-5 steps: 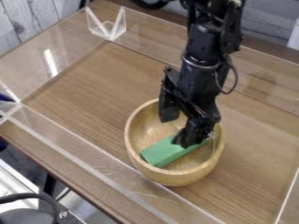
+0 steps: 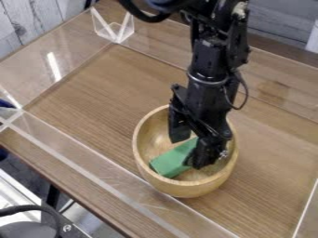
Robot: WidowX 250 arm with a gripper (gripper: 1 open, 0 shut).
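Observation:
A black robot arm reaches down from the top centre to my gripper, which is open inside a tan round bowl. A green object lies on the bowl's floor at the left, just below the fingers. The gripper's dark parts hide some of the bowl's interior and possibly part of the green object.
The bowl stands on a wooden table with wide clear room to the left and right. A clear plastic piece is at the back left. A dark cable lies at the bottom left corner.
The gripper and arm have shifted slightly within and above the bowl. The green object appears in the same spot as a second ago.

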